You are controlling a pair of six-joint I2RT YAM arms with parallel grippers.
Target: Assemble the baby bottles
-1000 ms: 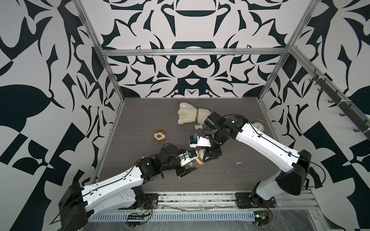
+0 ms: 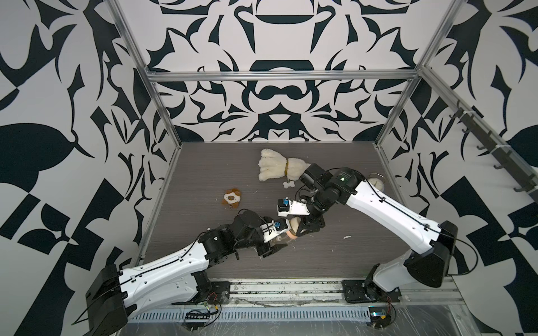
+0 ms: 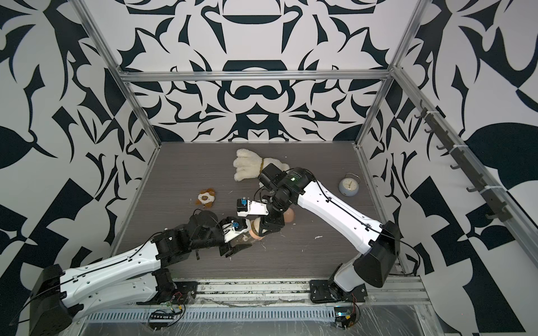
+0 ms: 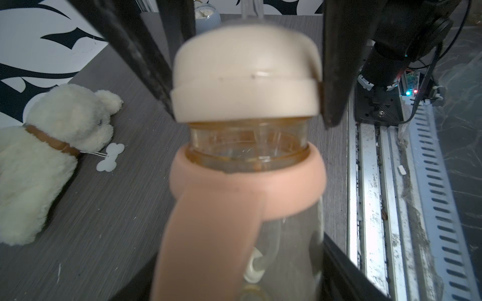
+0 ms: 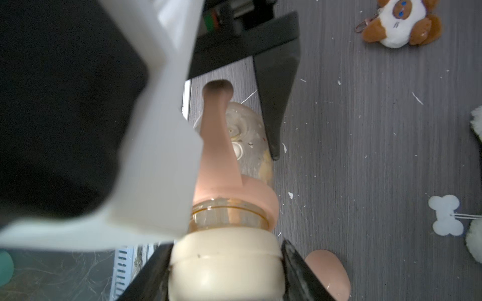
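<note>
A clear baby bottle [image 4: 288, 240] with a peach handle ring [image 4: 283, 188] is held in my left gripper [image 2: 274, 240], shut on it near the table's middle. My right gripper [image 3: 263, 226] is shut on the cream cap [image 4: 246, 75] at the bottle's top. In the left wrist view the cap sits over the clear amber-rimmed neck, above the ring; whether it is fully screwed on I cannot tell. A loose peach piece [image 5: 326, 273] lies on the table [image 5: 376, 150] near the right gripper.
A cream plush bear [image 2: 274, 165] with a bone tag [image 5: 444, 215] lies at the back. A small brown-and-white toy [image 3: 205, 197] lies left of middle, and a round pale clock [image 3: 348, 186] stands at the right.
The right arm and gripper have shifted slightly to the right. The left arm looks the same.
</note>
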